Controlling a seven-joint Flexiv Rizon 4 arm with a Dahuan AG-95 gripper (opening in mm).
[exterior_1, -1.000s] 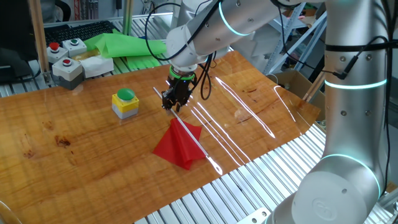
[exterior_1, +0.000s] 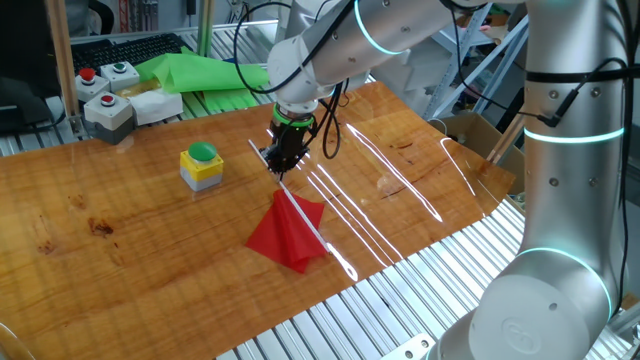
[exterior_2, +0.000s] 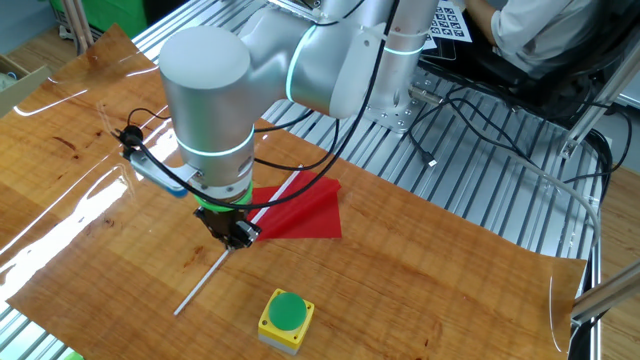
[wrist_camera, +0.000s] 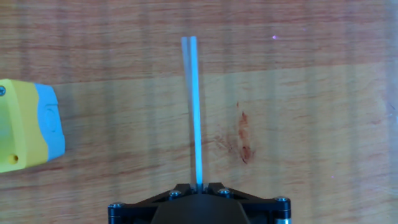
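Note:
A red cloth flag (exterior_1: 287, 232) lies on the wooden table, its thin white pole (exterior_1: 312, 222) running across it. My gripper (exterior_1: 280, 174) is down over the bare part of the pole, beyond the cloth. In the wrist view the pole (wrist_camera: 196, 112) runs straight in between the black fingers, and my gripper looks shut on it. A faint second line beside the pole spreads toward its far end. From the other side, the red cloth (exterior_2: 315, 215) shows partly behind the arm, and the pole's free end (exterior_2: 190, 300) reaches out past my gripper (exterior_2: 240, 240).
A yellow box with a green button (exterior_1: 202, 164) stands to the left of the gripper. Button boxes (exterior_1: 109, 115) and green cloth (exterior_1: 205, 72) sit beyond the table's back edge. A black cable (exterior_2: 330, 170) loops round the arm. The table's left part is clear.
The gripper's fingers, spread around the pole a second ago, have come together on it. The pole's free end has shifted very slightly; the cloth and the arm look unchanged.

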